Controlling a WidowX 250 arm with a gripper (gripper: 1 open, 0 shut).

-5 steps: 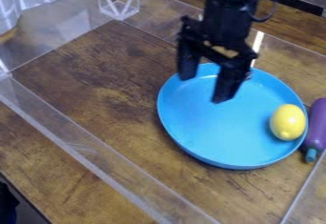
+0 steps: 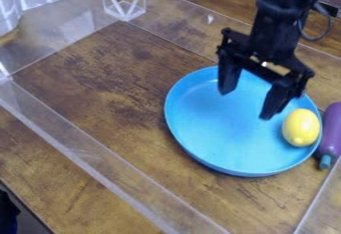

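Observation:
My black gripper hangs over the back half of a blue plate, open, its dark fingers spread apart to left and right. A yellow oval object rests on the plate's right side, right of and below the fingers. A purple object with a teal end, resembling an eggplant, lies just off the plate at the right edge of the view.
Bare wooden table fills the left. Clear panels run along the left and lower edges. The arm reaches in from the top right, where part of the table behind it is hidden.
Over the last second my gripper has moved rightward across the plate, toward the yellow object's side, and has turned somewhat. The plate and objects stay in place.

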